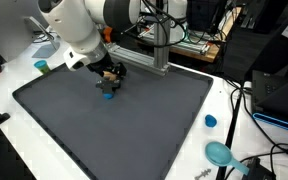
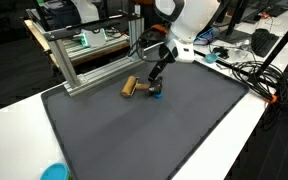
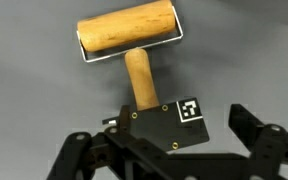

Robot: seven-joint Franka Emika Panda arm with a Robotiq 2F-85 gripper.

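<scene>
A wooden roller (image 3: 127, 27) in a thin wire frame lies on the dark grey mat, with its wooden handle (image 3: 141, 80) running toward a black block (image 3: 169, 128) that bears a white square marker. The handle's end meets the block's edge; whether they are joined, I cannot tell. In the second exterior view, the roller (image 2: 130, 86) lies left of the black block (image 2: 154, 88), and a blue piece (image 2: 159, 96) shows at the block's side. My gripper is open above the block, its fingers (image 3: 246, 122) spread wide with nothing held.
Most of the mat (image 1: 134, 130) is clear. Off its right side stand a blue cup (image 1: 210, 121) and a teal scoop-like item (image 1: 222, 155). A metal rail (image 1: 139, 62) borders the mat's back, and a blue-topped container (image 1: 42, 67) stands at the far left.
</scene>
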